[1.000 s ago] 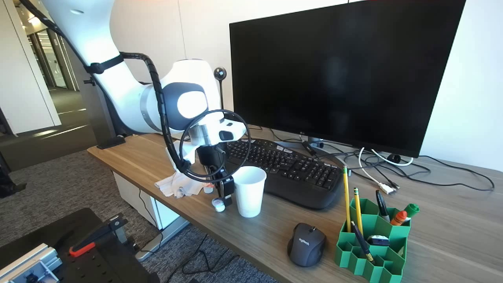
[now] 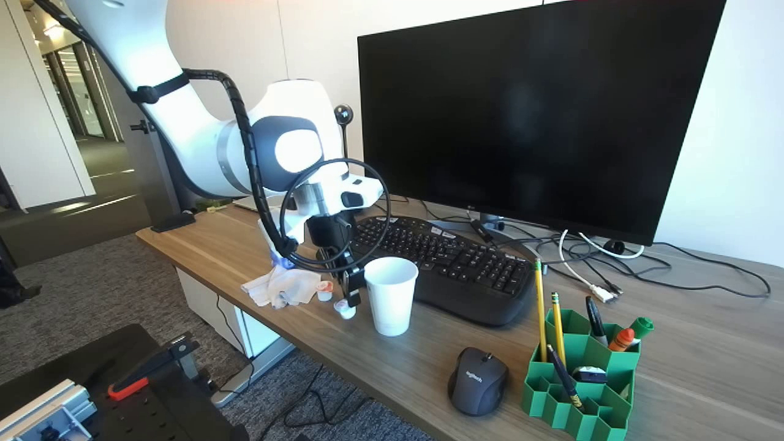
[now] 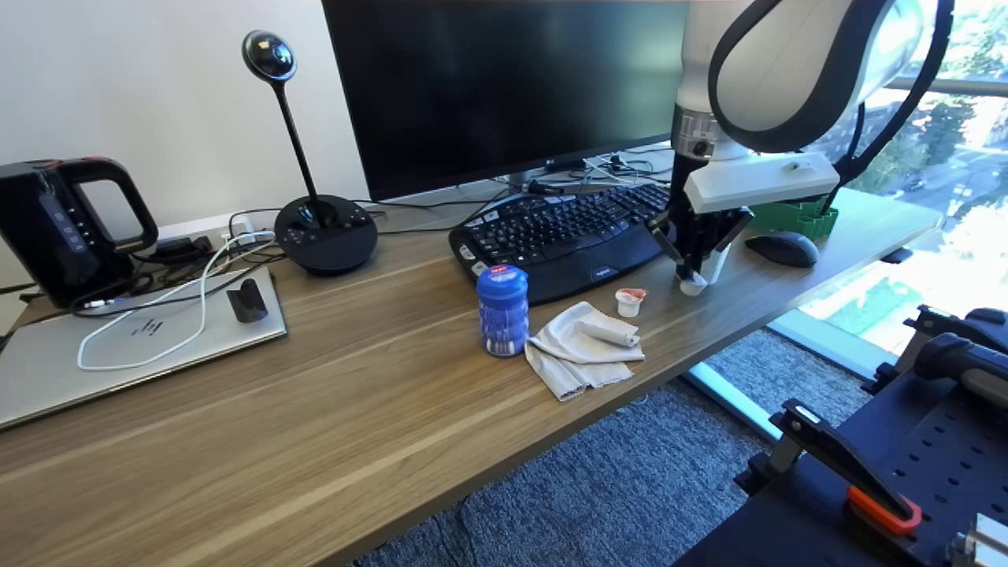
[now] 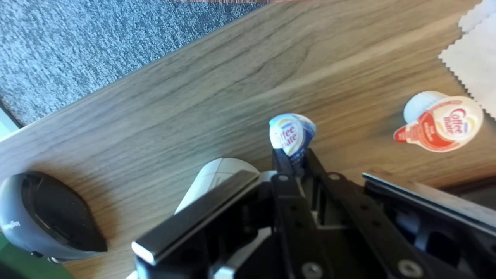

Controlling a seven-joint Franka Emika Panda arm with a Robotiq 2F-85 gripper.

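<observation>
A small blue-and-white creamer cup labelled Coffee mate is pinched by its lid's edge between the fingertips of my gripper. My gripper is shut on it. In exterior view 1 this creamer hangs tilted, low over the desk, beside the white paper cup. The paper cup stands upright, very close to my fingers; whether they touch I cannot tell. Another creamer cup with a red-and-white lid sits on the desk, nearer the cloth.
A crumpled pale cloth and a blue bottle lie to one side. The black keyboard is behind the cup. A mouse and green pen holder occupy the other side. The desk's front edge is close by.
My gripper has risen slightly, and the blue-and-white creamer has come up with it. The paper cup has shifted a little towards the keyboard.
</observation>
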